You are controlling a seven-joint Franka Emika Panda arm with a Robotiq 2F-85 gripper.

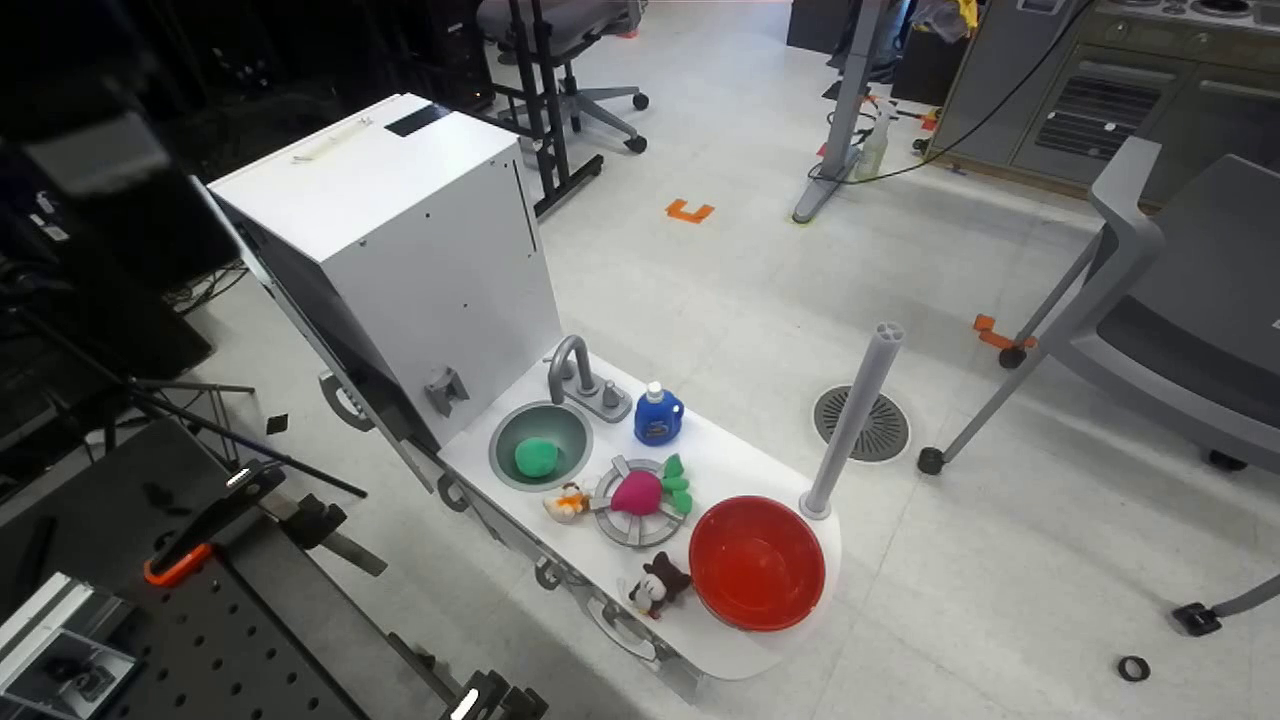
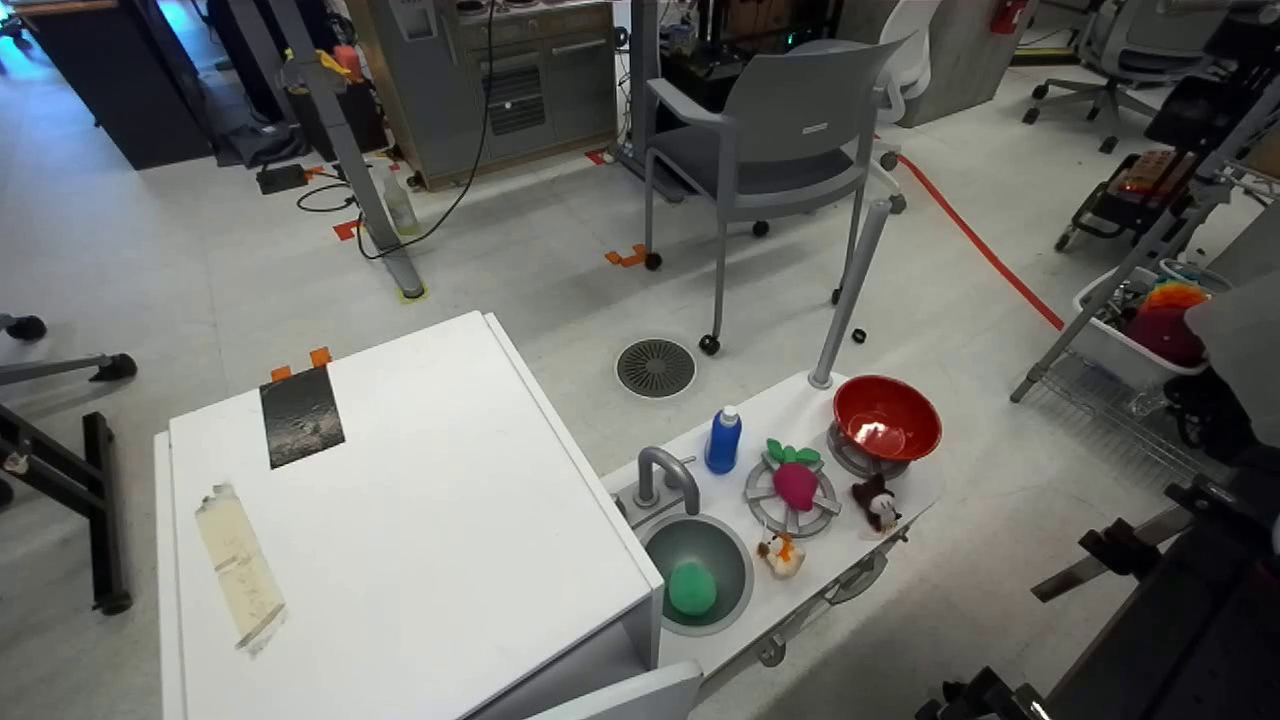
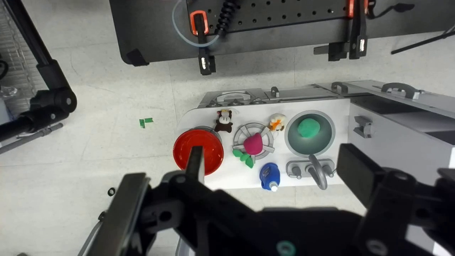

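Observation:
In the wrist view my gripper is wide open high above the white toy kitchen, with nothing between its fingers. Below it are a red bowl [image 3: 192,143], a blue bottle with a white cap [image 3: 269,175] and a magenta beet-like toy with green leaves [image 3: 253,144] on the grey burner ring [image 3: 241,138]. A green round toy [image 3: 309,127] lies in the grey sink [image 3: 294,147]. Two small plush toys, one brown and white [image 3: 224,121], one white and orange [image 3: 277,122], sit along the counter edge. The bowl rests on a second burner, mostly hidden.
A grey faucet [image 1: 573,362] stands behind the sink, beside the tall white cabinet [image 1: 444,222] with its door open. At the counter's other end rises a grey post [image 1: 854,420]. Bare white counter [image 2: 738,642] shows around the sink.

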